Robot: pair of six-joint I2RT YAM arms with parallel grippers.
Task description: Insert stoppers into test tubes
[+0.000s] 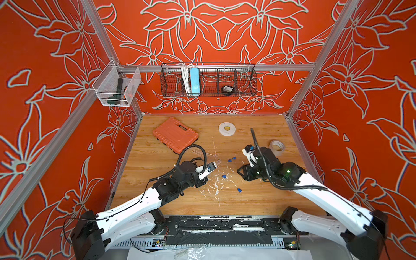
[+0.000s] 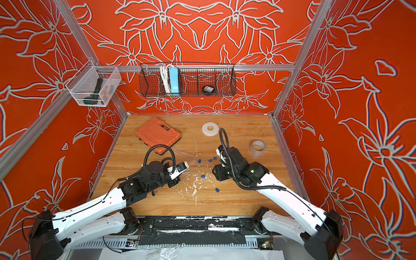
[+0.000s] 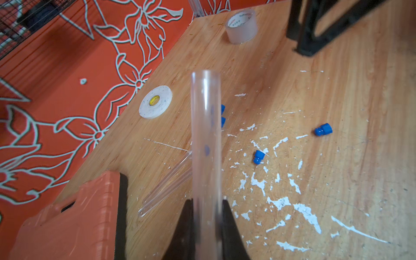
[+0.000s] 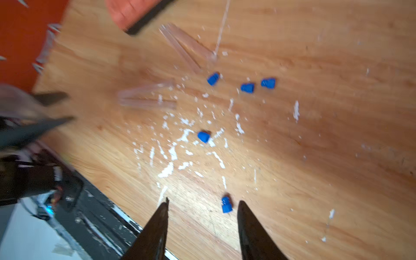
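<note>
A clear test tube (image 3: 206,112) is held in my left gripper, which is shut on it. My right gripper is open above the table, right of the left one, nothing between its fingers. Several blue stoppers lie loose on the wood, including one near the middle (image 4: 203,136), one toward the front (image 4: 226,203) and one farther back (image 4: 268,82). More clear tubes (image 4: 186,43) lie flat behind them. Whether the held tube has a stopper cannot be told; its visible top looks bare.
An orange case (image 1: 175,134) sits at the back left. A white tape roll (image 1: 227,124) lies at the back, a clear tape roll (image 2: 257,145) at the right. The wooden table (image 1: 260,201) has free room at front right. A wire basket hangs on the back wall above, and a clear plastic box on the left wall.
</note>
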